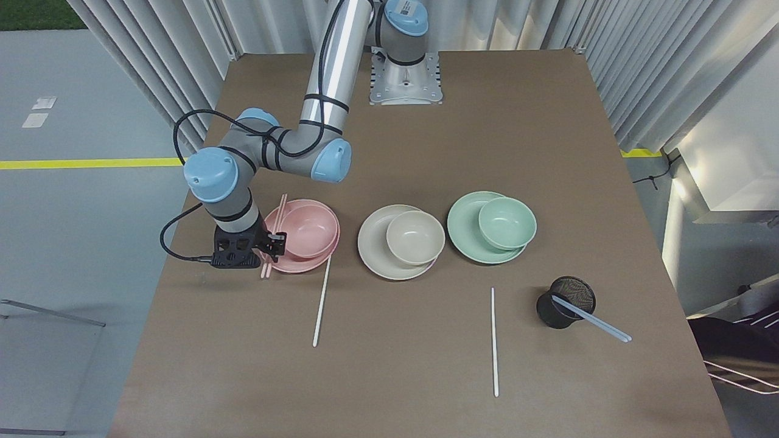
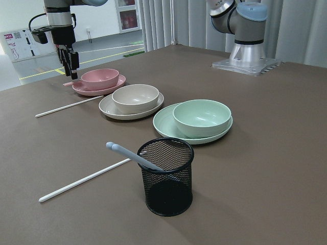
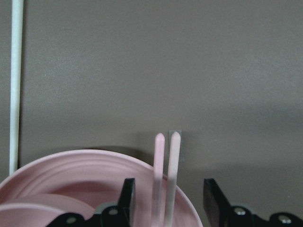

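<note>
My gripper is open, its two black fingers low over the pink plate (image 3: 80,165), straddling a pair of pink chopsticks (image 3: 158,170) that lie across the plate's edge. A pink bowl (image 1: 310,227) sits on that plate. A white chopstick (image 1: 322,303) lies beside it, and another white chopstick (image 1: 493,343) lies further right. A black mesh holder (image 2: 166,194) holds blue chopsticks (image 2: 125,152).
A white bowl (image 1: 415,238) on a white plate (image 1: 376,244) and a green bowl (image 1: 507,222) on a green plate (image 1: 467,235) stand right of the gripper. The table's front and back right are clear.
</note>
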